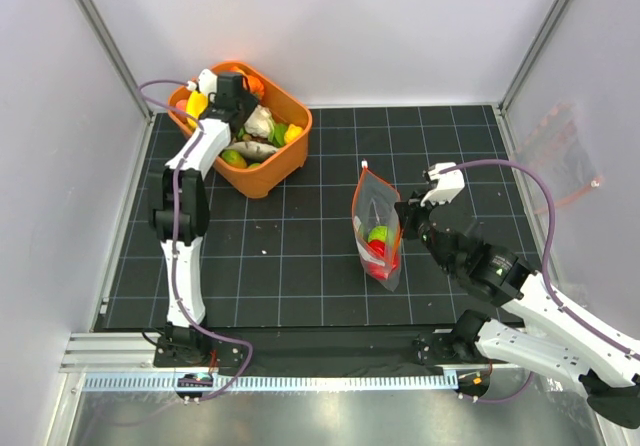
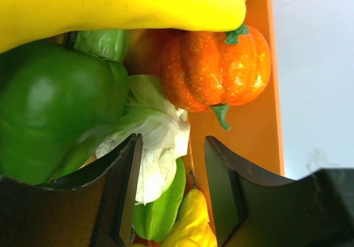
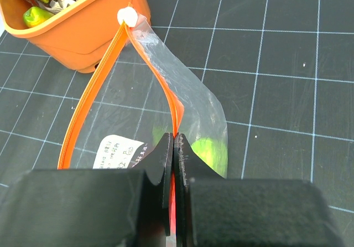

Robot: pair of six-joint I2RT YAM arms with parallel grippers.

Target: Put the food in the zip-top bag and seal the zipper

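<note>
The orange food bin (image 1: 260, 176) sits at the back left. My left gripper hangs inside it, fingers apart with nothing between, over lettuce (image 2: 155, 153), beside an orange pumpkin (image 2: 215, 64), a green pepper (image 2: 61, 114) and a long yellow vegetable (image 2: 121, 3). The zip bag (image 1: 372, 226) stands upright at centre right with green and red food in it. My right gripper is shut on the bag's orange zipper edge, with the rest of the top parted.
The gridded mat (image 1: 280, 266) is clear between bin and bag and at the front left. Pale walls border the mat at the back and sides.
</note>
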